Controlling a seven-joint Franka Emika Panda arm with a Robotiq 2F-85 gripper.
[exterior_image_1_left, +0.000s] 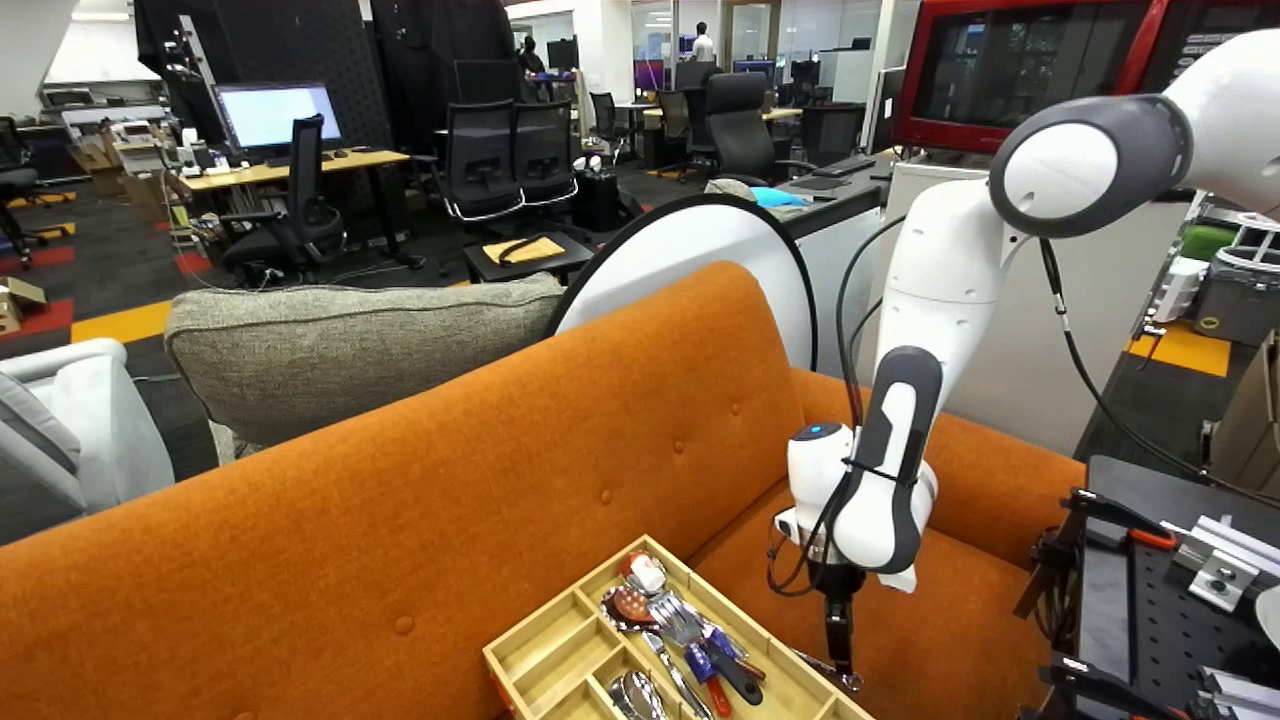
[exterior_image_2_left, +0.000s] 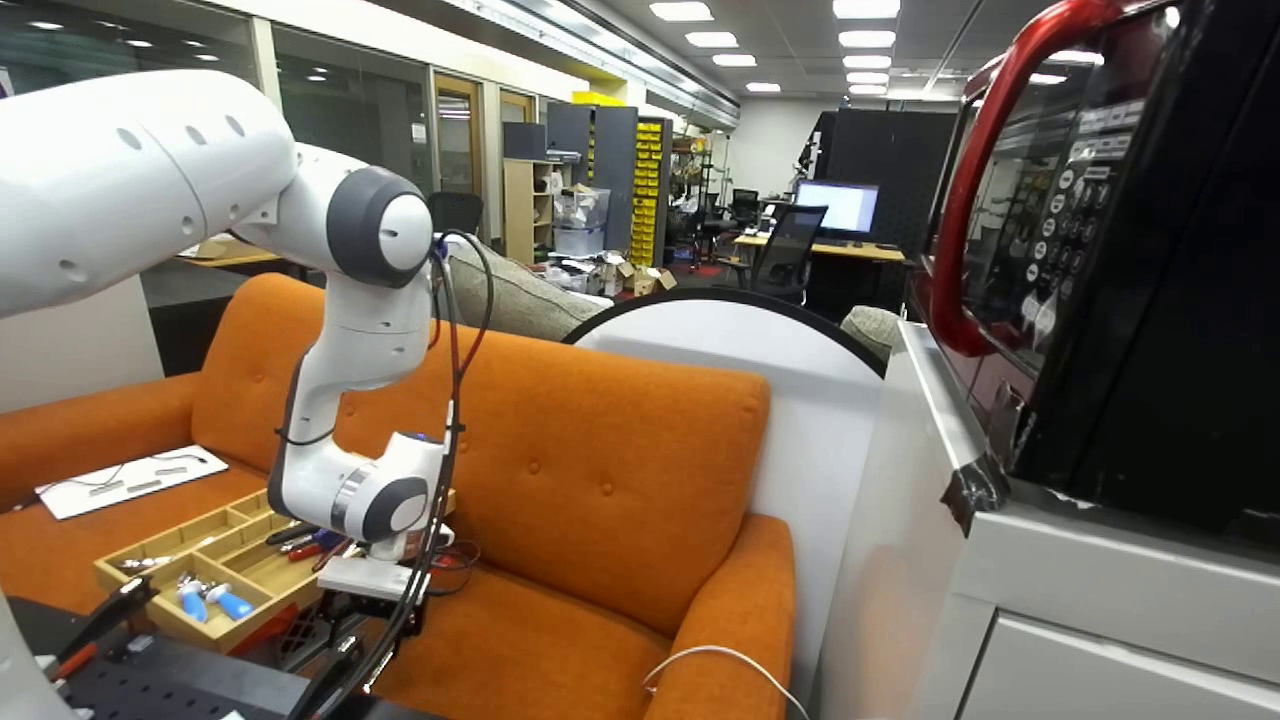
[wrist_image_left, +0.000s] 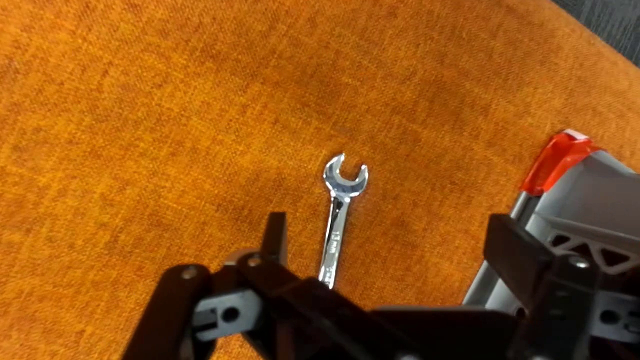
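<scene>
A silver combination wrench lies on the orange couch seat, its open end uppermost in the wrist view and its lower end hidden behind my gripper. My gripper stands open above it, the wrench between the two fingers but closer to the left one. Nothing is held. In exterior view 1 the fingers point down beside the wooden tray, and the end of the wrench shows just past the tips. Whether the fingertips touch the seat cannot be told.
A wooden divided tray with cutlery and tools sits on the couch beside the gripper. In the wrist view a grey bin-like object with red tape stands close to the right finger. The couch backrest rises behind; the seat above the wrench is clear.
</scene>
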